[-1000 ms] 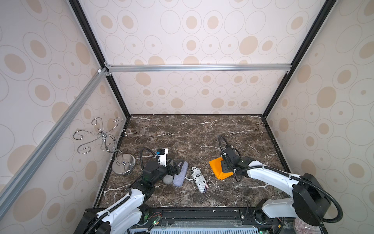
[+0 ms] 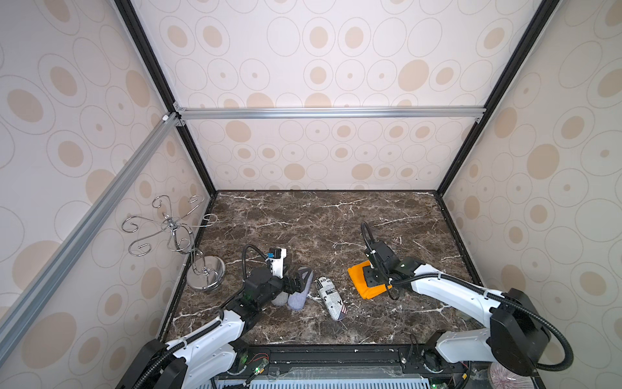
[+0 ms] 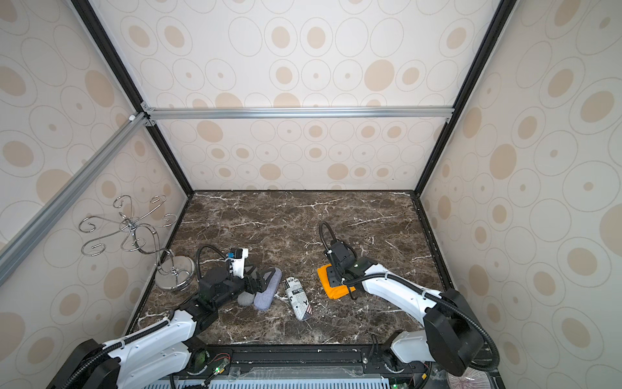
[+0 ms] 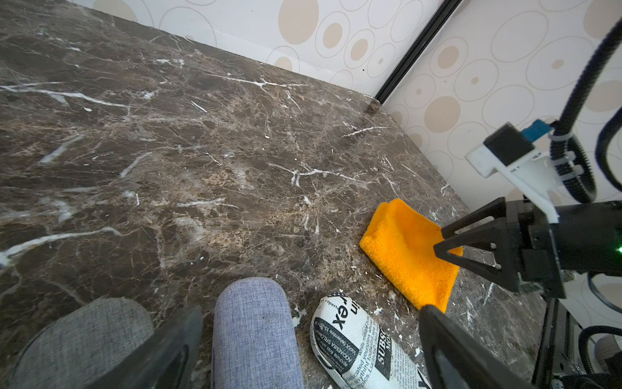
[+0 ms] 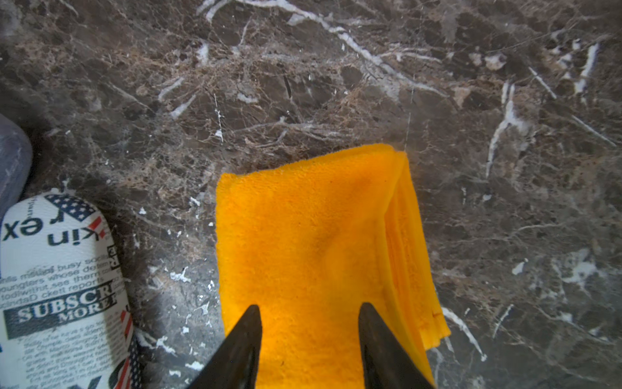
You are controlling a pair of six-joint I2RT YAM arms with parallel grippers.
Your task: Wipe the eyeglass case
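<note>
Three eyeglass cases lie on the marble table: a grey one [image 4: 87, 340], a lavender one [image 4: 252, 330] and a newspaper-print one [image 2: 330, 297]. A folded orange cloth [image 2: 358, 280] lies to their right. My left gripper stands open above the cases, its blurred fingers at the lower edge of the left wrist view. My right gripper is low at the orange cloth [image 5: 304, 240]; whether cloth is pinched between its fingers is hard to see.
A chrome hook stand [image 3: 173, 275] stands at the left edge by the wall. The back of the table [image 2: 291, 214] is clear, as is the strip right of the cloth.
My left arm has moved slightly right over the cases. My right gripper has shifted a little at the cloth. The cases and cloth look unmoved.
</note>
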